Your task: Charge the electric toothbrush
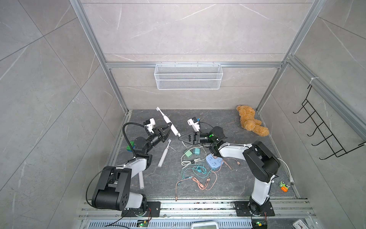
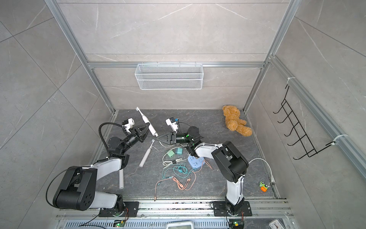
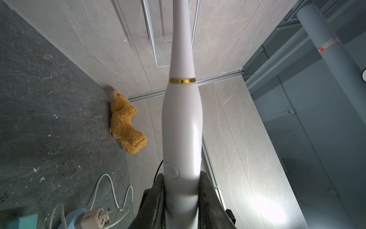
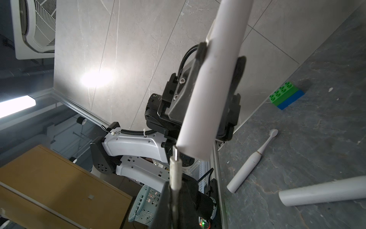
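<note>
A white electric toothbrush point(image 3: 182, 126) with a gold ring is held tilted in the air, my left gripper point(image 1: 168, 127) shut around its handle, head pointing up and away. In the right wrist view the lower end of that toothbrush point(image 4: 207, 110) is close. My right gripper is shut on a thin white charging cable, whose plug point(image 4: 175, 162) points its metal tip at the base of the handle. The tip overlaps the base's lower left edge in view; whether they touch cannot be told. The charging port is not visible.
A second toothbrush point(image 1: 164, 153) lies on the floor below, with a third toothbrush point(image 1: 141, 179) nearer the left arm. A blue power strip point(image 1: 214, 161), adapters and tangled cables point(image 1: 199, 169) fill the middle. A teddy bear point(image 1: 251, 121) sits at the back right.
</note>
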